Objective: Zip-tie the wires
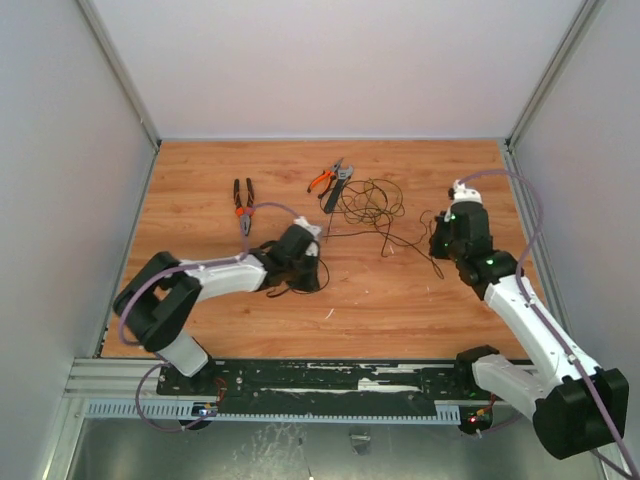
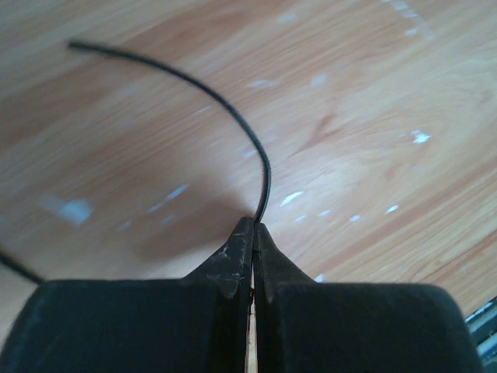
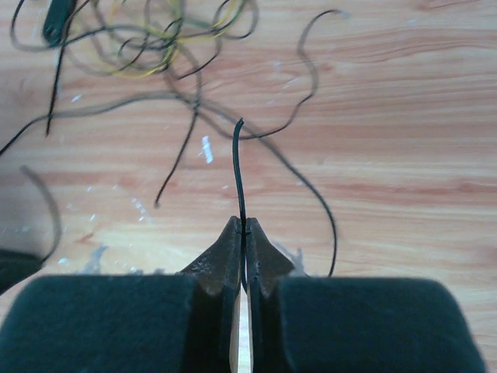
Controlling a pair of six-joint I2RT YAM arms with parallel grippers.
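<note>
Near the middle-left of the table my left gripper is low over the wood. In the left wrist view its fingertips are shut on a thin black strand, which curves away to a loose end. Over at the right, my right gripper has its tips closed on another thin black strand, whose short end sticks up past them. Whether either strand is a wire or a zip tie I cannot tell. A tangled wire bundle lies between the arms, toward the back.
Orange-handled pliers lie at the back left. Beside the bundle are a second orange-handled tool and a dark tool. Loose wire runs from the bundle toward the right gripper. The table's front middle is mostly bare wood.
</note>
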